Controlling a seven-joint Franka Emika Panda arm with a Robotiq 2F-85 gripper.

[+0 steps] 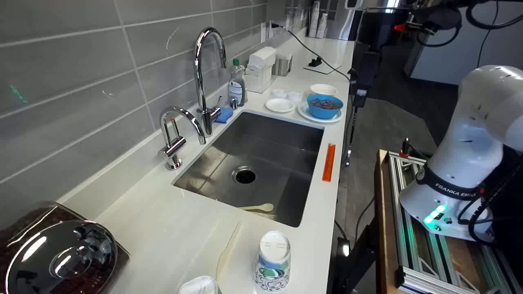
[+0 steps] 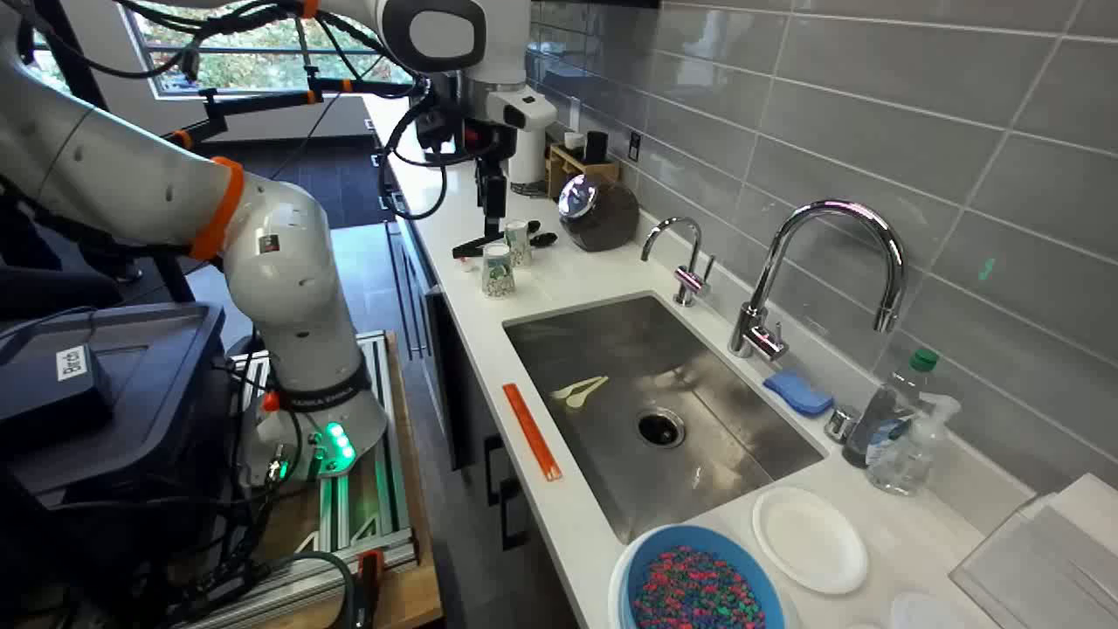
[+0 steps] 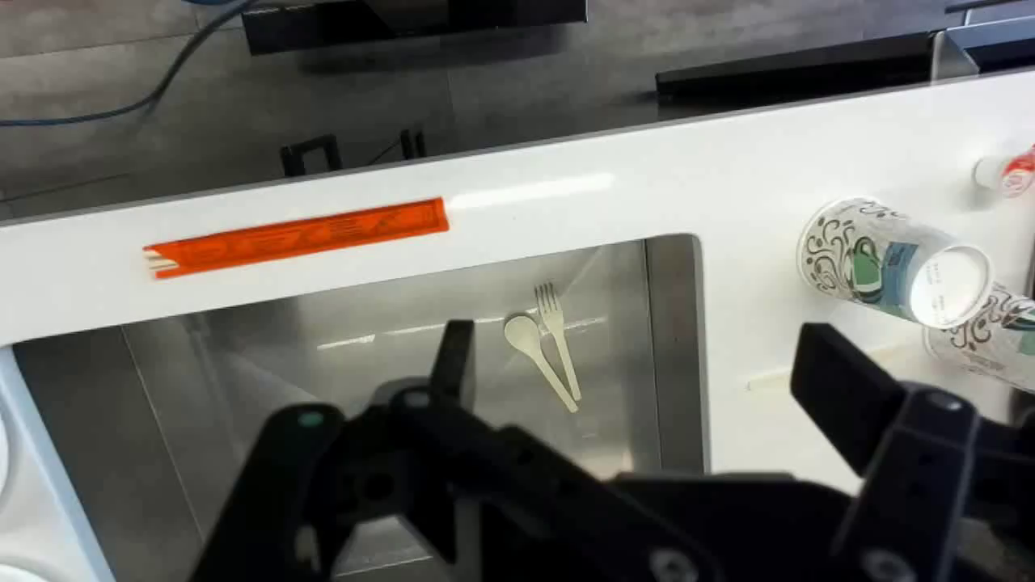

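My gripper stands open in the wrist view, its two black fingers wide apart and nothing between them. Below it, in the steel sink, a pale spoon and a pale fork lie side by side, apart from the fingers. On the counter by the sink's front edge lies an orange chopstick packet. Two patterned paper cups, the nearer cup and the farther cup, stand upside down past the sink's end. A thin pale utensil rests on the counter near them.
Two chrome faucets, the tall faucet and the short faucet, rise behind the sink. At its other end are a blue bowl of colourful bits, white plates and a soap bottle. A blue sponge lies behind the sink.
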